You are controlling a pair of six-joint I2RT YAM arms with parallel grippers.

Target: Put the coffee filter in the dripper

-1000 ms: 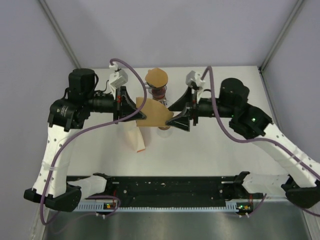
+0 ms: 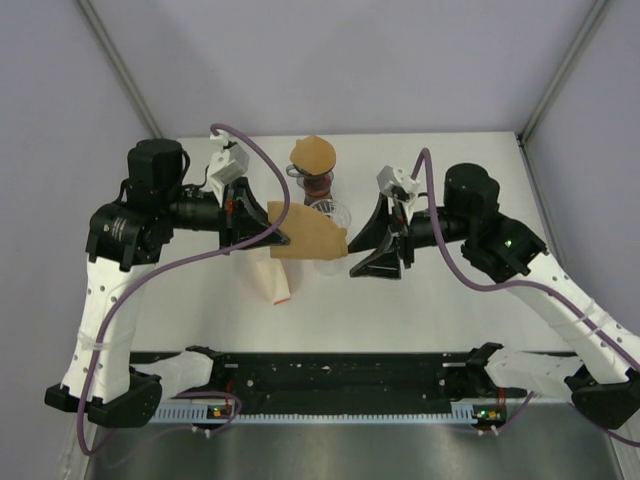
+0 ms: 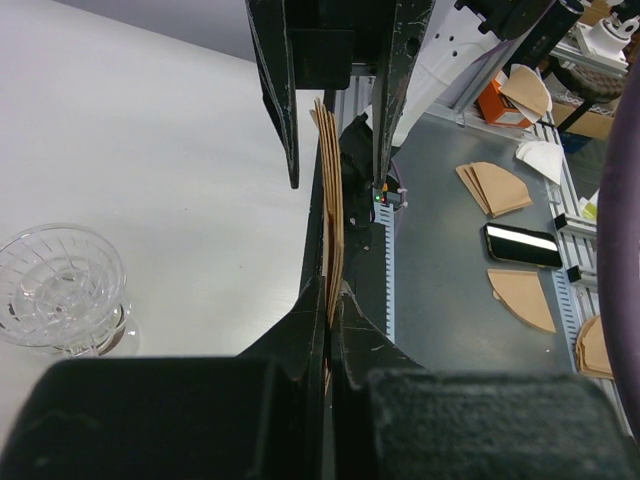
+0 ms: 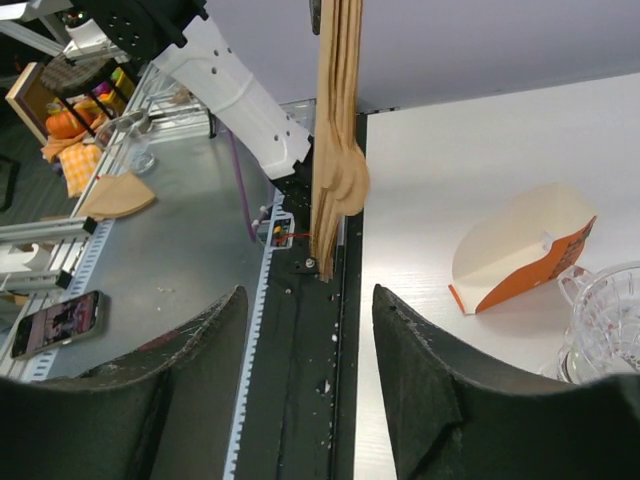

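Observation:
My left gripper (image 2: 262, 222) is shut on a thin stack of brown coffee filters (image 2: 305, 235), held upright edge-on in the left wrist view (image 3: 330, 200). My right gripper (image 2: 368, 250) stands open just right of the stack, which hangs above and between its fingertips in the right wrist view (image 4: 338, 160), apparently clear of them. A clear glass dripper sits on the table behind the filters, partly hidden in the top view, and at the right edge of the right wrist view (image 4: 610, 320).
A glass vessel topped with brown filters (image 2: 312, 160) stands at the back. A paper packet (image 4: 520, 250) lies on the white table (image 2: 450, 310) left of the dripper. The right part of the table is clear; a dark rail runs along the front.
My right gripper has drawn back rightward and slightly down, away from the filters. The left gripper and its stack moved slightly leftward.

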